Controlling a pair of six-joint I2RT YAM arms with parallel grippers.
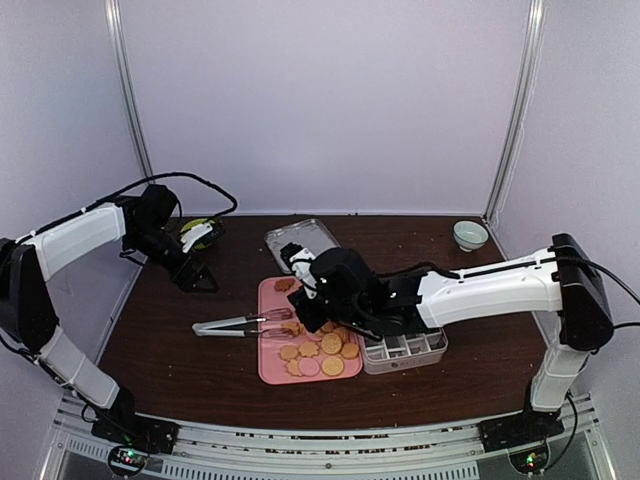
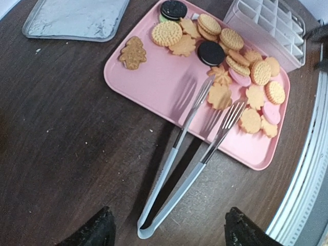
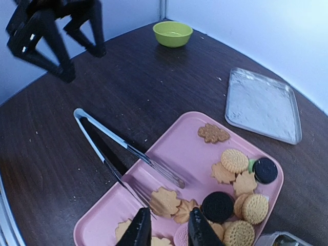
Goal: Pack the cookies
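Note:
A pink tray [image 2: 132, 84] holds assorted cookies: gingerbread, sandwich, flower and dark round ones. Tongs [image 2: 167, 165] lie across its left edge, tips on the tray. The divided box [image 1: 405, 362] sits right of the tray, partly behind my right arm. My left gripper is open and empty, raised at the left over the table beyond the tongs' handle. My right gripper is above the cookies, fingers apart, with nothing seen held between them.
A silver tray lies behind the pink tray. A green bowl [image 3: 172, 36] is at back left, a white bowl [image 1: 470, 235] at back right. The front left of the table is clear.

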